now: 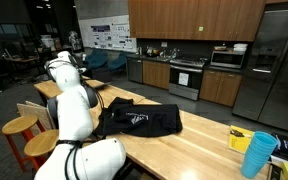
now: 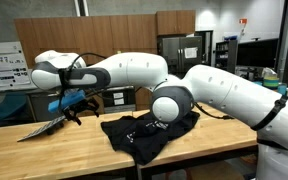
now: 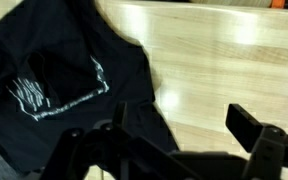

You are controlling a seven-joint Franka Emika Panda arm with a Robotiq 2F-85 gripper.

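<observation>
A dark cloth, seemingly a garment (image 3: 59, 75), lies rumpled on the wooden table, and white markings show on it in the wrist view. The same garment (image 1: 139, 118) spreads over the middle of the table in the first exterior view. My gripper is open above the table, its two dark fingers (image 3: 262, 140) wide apart with bare wood between them on the right side. From the second exterior view, the gripper (image 2: 72, 110) hangs over the table to the left of the garment (image 2: 149, 137), apart from it.
Blue cups (image 1: 258, 155) stand at the table's right end, beside a yellow item (image 1: 241, 138). Bare tabletop (image 1: 189, 150) lies between them and the garment. Wooden stools (image 1: 21, 125) stand off the table at the left.
</observation>
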